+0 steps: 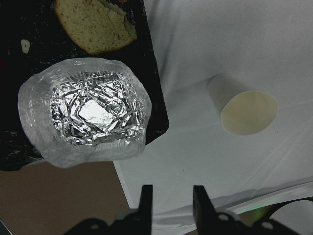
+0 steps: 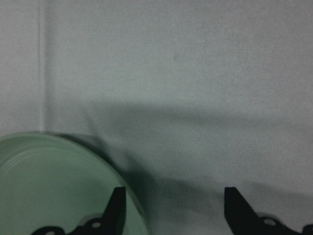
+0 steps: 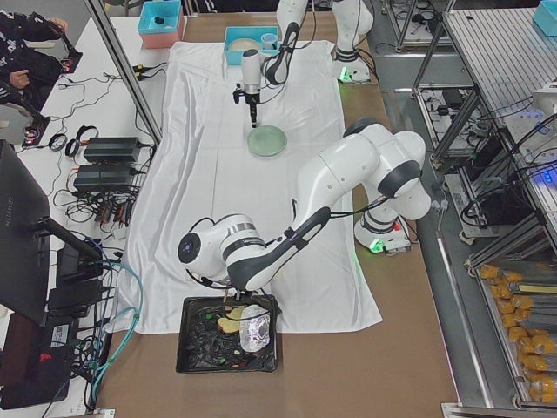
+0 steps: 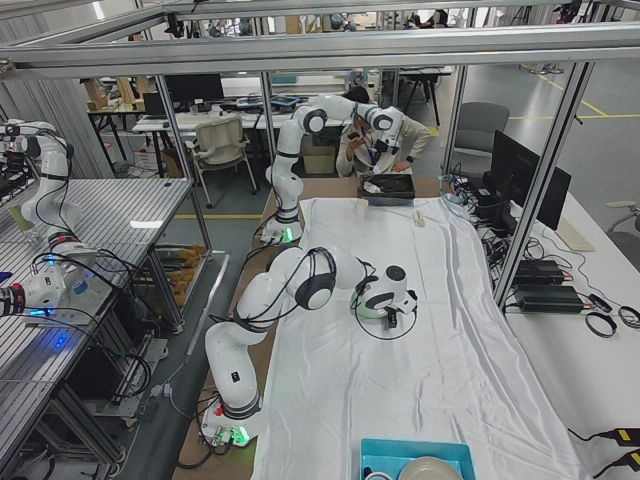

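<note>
A foil package in clear plastic (image 1: 85, 112) lies in the black tray (image 3: 187, 348), beside a piece of bread (image 1: 93, 24). My left gripper is over the tray's edge, open, with nothing visible between its fingers. A pale paper cup (image 1: 232, 98) is on the white cloth next to the tray. My right gripper stands open at the rim of the green plate (image 2: 58, 181), low over the cloth.
A blue bin (image 4: 410, 450) holding dishes is at the far end beyond my right arm. The middle of the white cloth is clear. A monitor and cables crowd the adjoining desk.
</note>
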